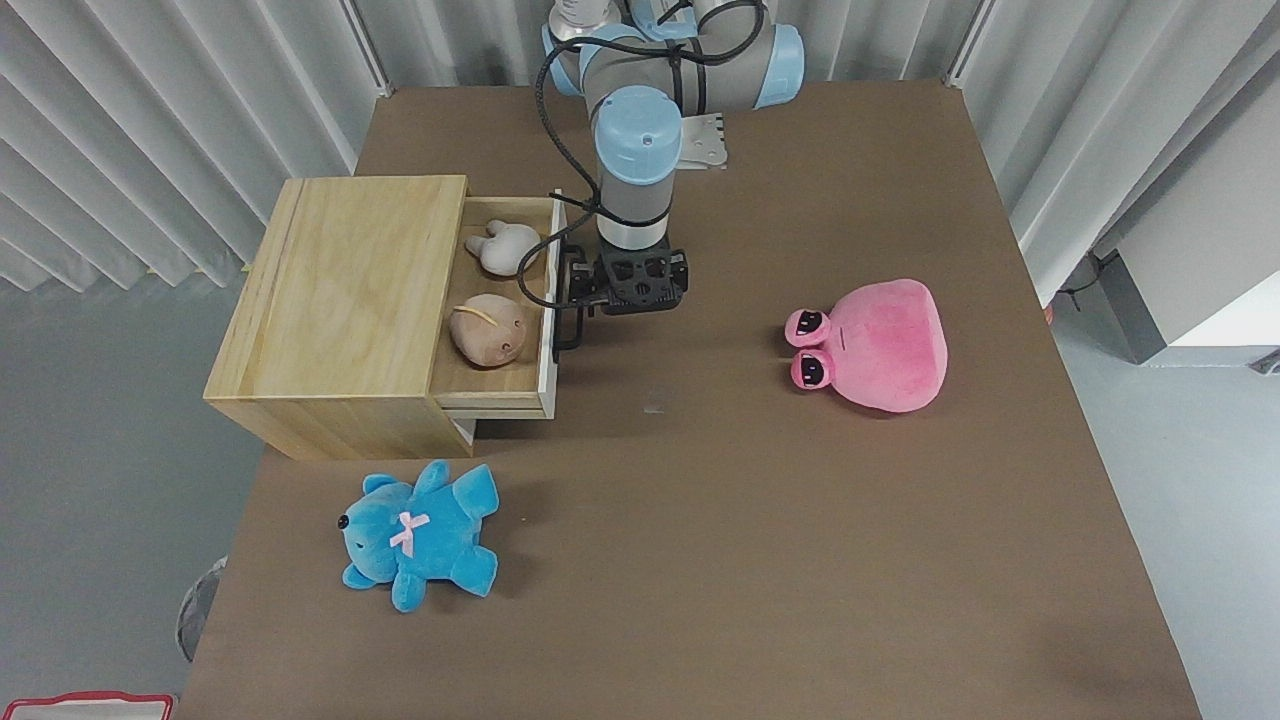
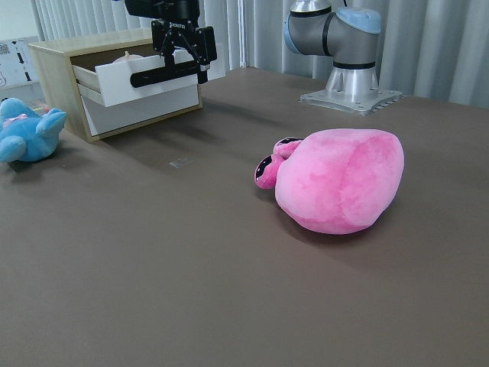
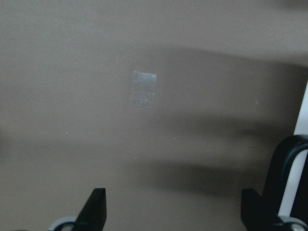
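Observation:
My gripper is open, its two fingers wide apart, just beside the black drawer handle (image 3: 279, 168) at the drawer's white front (image 2: 114, 82). The wooden cabinet (image 1: 324, 288) has its drawer pulled out, holding a white plush (image 1: 504, 250) and a brown round plush (image 1: 487, 330). In the front view the arm hides part of the handle. The wrist view shows bare table and the handle at lower right.
A pink plush (image 1: 882, 348) lies to the right on the table (image 1: 840, 540). A blue bear (image 1: 426, 540) lies in front of the cabinet. The middle and front right of the table are clear.

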